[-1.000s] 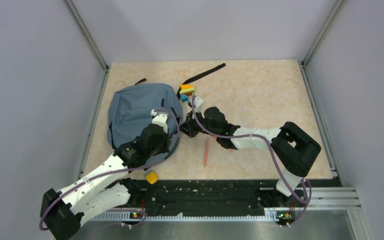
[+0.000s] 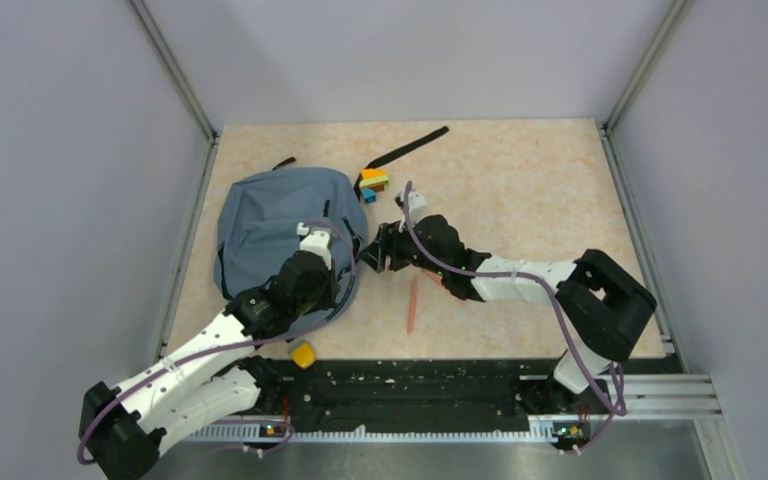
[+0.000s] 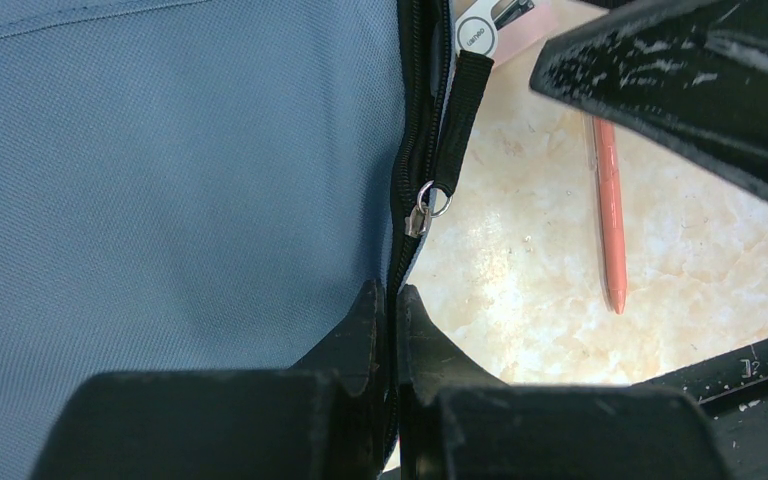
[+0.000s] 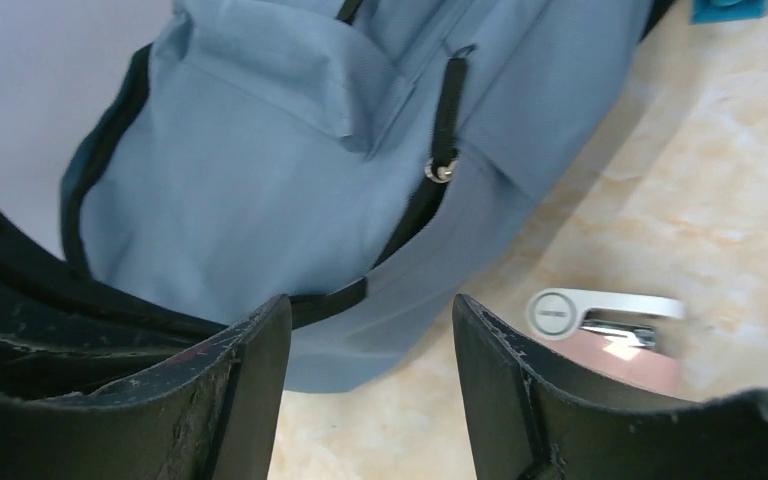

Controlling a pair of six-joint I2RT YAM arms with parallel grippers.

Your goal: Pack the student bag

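Note:
A blue-grey bag [image 2: 275,210] lies on the left of the table. My left gripper is shut on the bag's zipper edge at its near right side; a zipper pull [image 3: 460,120] hangs above the fingers. My right gripper stands open beside the bag's right edge, close to a strap with a metal ring [image 4: 440,170]. A pink and silver stapler-like item [image 4: 610,350] lies under it, partly hidden in the top view. A pink pen [image 3: 610,220] lies right of the bag.
Coloured blocks [image 2: 374,178] and a black strap [image 2: 410,145] lie behind the bag. A yellow item [image 2: 303,355] sits at the front edge. The back right of the table [image 2: 530,180] is clear.
My right gripper has shifted slightly, with its wrist now further right. The left gripper has not visibly moved.

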